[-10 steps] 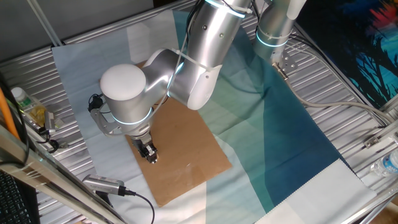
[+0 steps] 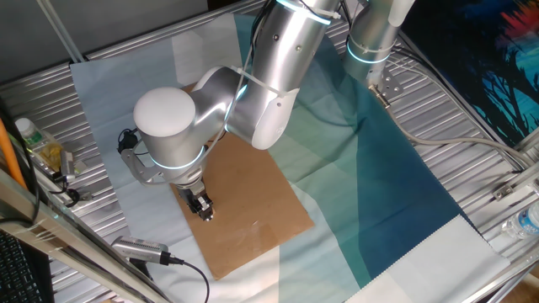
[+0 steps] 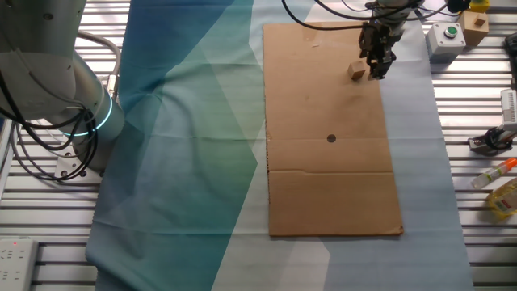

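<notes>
My gripper (image 3: pixel 377 63), black with dark fingers, points down over the far right part of a brown cardboard sheet (image 3: pixel 329 202) in exterior view 2. A small wooden block (image 3: pixel 356 70) is close beside the fingers, on their left; whether it touches them is unclear. From exterior view 1, the gripper (image 2: pixel 204 214) appears low over the cardboard (image 2: pixel 261 202) near its left edge, and I cannot make out the block there. The gap between the fingers is too small and dark to read in either view.
A dark round spot (image 3: pixel 331 138) marks the cardboard's middle. Beyond the cloth's right edge stand a green-button box (image 3: pixel 445 40), a wooden box (image 3: pixel 473 27) and bottles. In exterior view 1, a silver camera (image 2: pixel 141 249) with a cable is mounted on the frame, well above the cloth. The cardboard's near half is clear.
</notes>
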